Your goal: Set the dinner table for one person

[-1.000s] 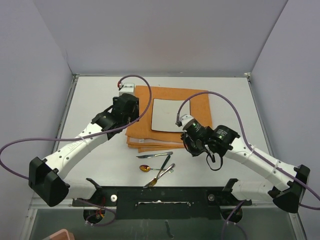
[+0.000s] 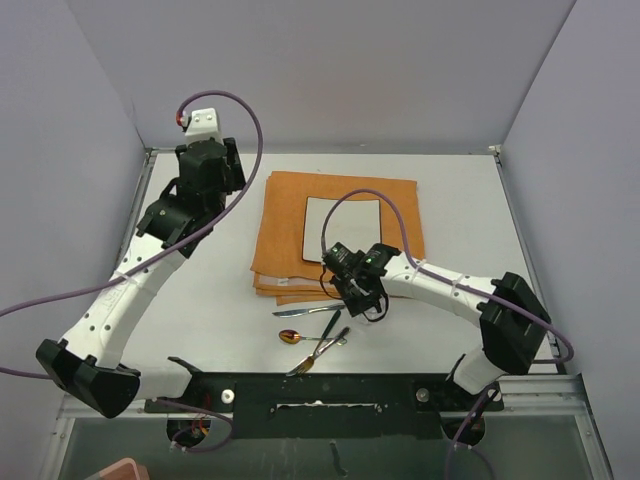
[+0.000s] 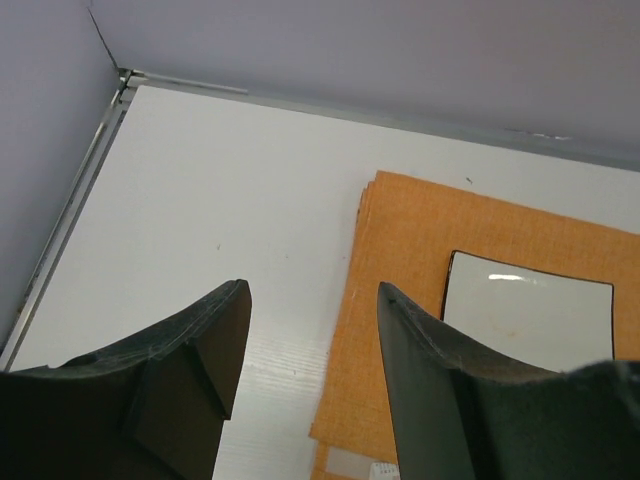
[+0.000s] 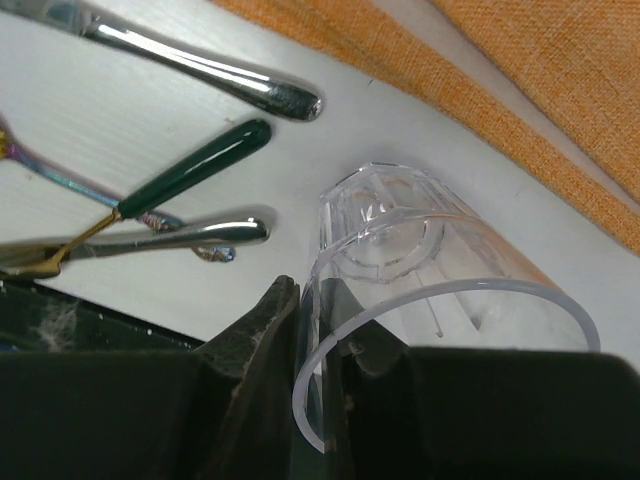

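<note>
My right gripper is shut on the wall of a clear cup (image 4: 450, 290), near its rim. The cup tilts with its open mouth towards the camera, beside the cutlery. A square white plate (image 2: 330, 235) with a dark edge lies on the folded orange cloth (image 2: 275, 225). In front of the cloth are a knife (image 2: 308, 311), a gold-bowled spoon (image 2: 289, 336), a green-handled piece (image 2: 331, 322) and another silver-handled piece (image 2: 322, 350), partly crossing. Over the left side of the table, my left gripper stands open with nothing between its fingers.
White table (image 2: 200, 300) is bare to the left of the cloth and on the right behind the right arm. A dark bar (image 2: 320, 403) runs along the front edge. Grey walls close in the sides and back.
My right gripper has moved left and towards the front, nearer the cutlery. The left arm has moved left and back, away from the cloth. Plate, cloth and cutlery lie unmoved.
</note>
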